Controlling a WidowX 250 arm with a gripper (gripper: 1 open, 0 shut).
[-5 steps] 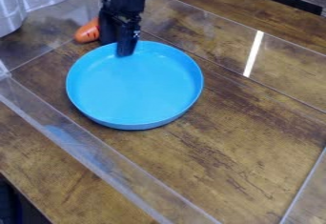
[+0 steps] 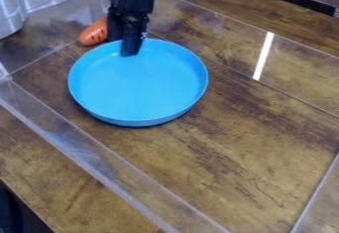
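A large light-blue plate [image 2: 138, 88] lies on the wooden table. My dark gripper [image 2: 125, 37] reaches in from the top to the plate's back rim, its fingertips low at or just above that rim. An orange carrot-like object [image 2: 93, 33] lies just left of the gripper, behind the plate. The gripper is dark and small in view, so I cannot tell how far apart its fingers stand or whether anything is between them.
A clear plastic edge [image 2: 79, 153] runs diagonally along the left. A pale object [image 2: 11, 4] stands at the top left. The wooden table [image 2: 252, 128] is bare to the right and front of the plate.
The plate has shifted slightly left and back, toward the orange object, and the gripper has moved slightly the same way. The orange object looks about where it was.
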